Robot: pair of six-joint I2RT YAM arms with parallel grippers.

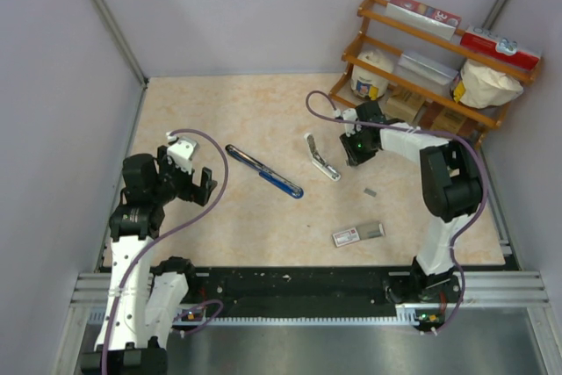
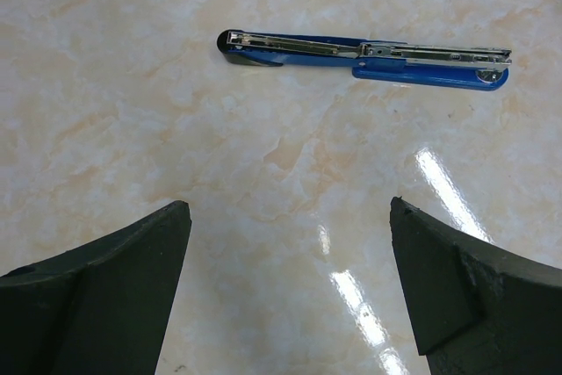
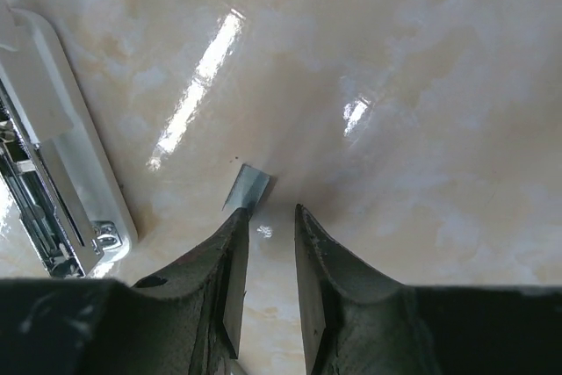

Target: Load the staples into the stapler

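A blue stapler [image 1: 279,183] lies unfolded on the table; the left wrist view also shows that blue stapler [image 2: 430,74]. Beside it is a white stapler [image 1: 329,169], tilted open, its magazine showing in the right wrist view. My right gripper is low over the table, right of the white stapler, with its fingertips slightly apart. A small grey staple strip [image 3: 248,187] lies flat just beyond the left fingertip, and I see nothing held. Over the table's left side, my left gripper stands wide open and empty.
Another small grey strip [image 1: 370,192] lies in front of the right gripper. A staple box [image 1: 358,234] is near the front edge. The wooden rack [image 1: 436,98] stands at the back right. Bare table surrounds the staplers.
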